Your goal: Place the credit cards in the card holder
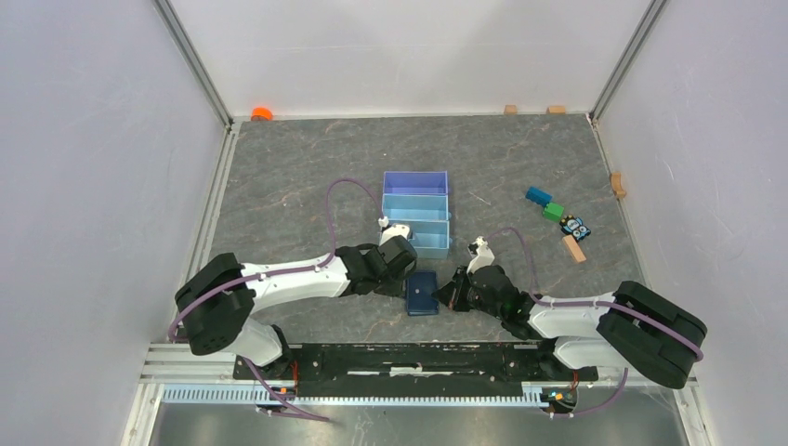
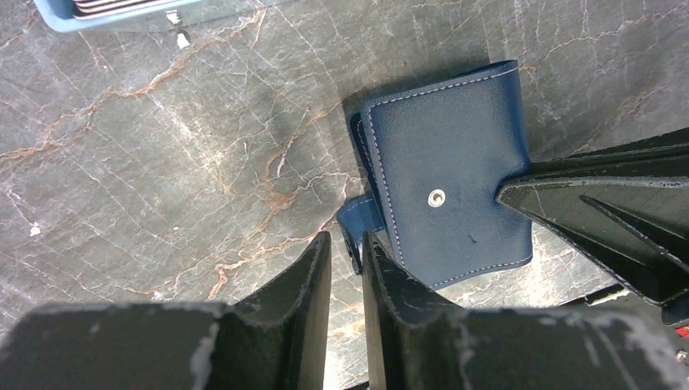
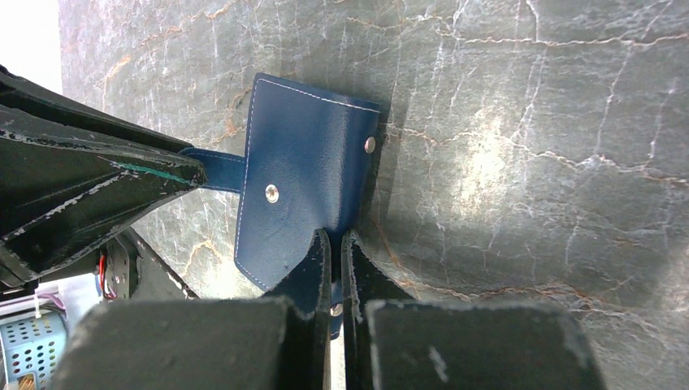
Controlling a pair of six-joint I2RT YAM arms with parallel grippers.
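Note:
A dark blue leather card holder (image 1: 422,294) lies on the grey table between both arms; a round snap shows on its face (image 2: 455,175). At one side its short strap (image 2: 360,218) sticks out. My left gripper is part open at that strap, its fingers either side of the strap's end. From the opposite side my right gripper is shut, fingertips against the holder's long edge; whether any leather is pinched between them cannot be made out. The strap (image 3: 218,169) also reaches the left fingertips in the right wrist view.
Behind the holder stands a bin (image 1: 448,223) with several compartments; thin stacked edges, perhaps cards, show inside its corner (image 2: 106,6). Small blocks (image 1: 554,212) and an owl-like toy (image 1: 574,228) lie at the right. The table's left is clear, but an orange piece and small wooden blocks lie along the back edge.

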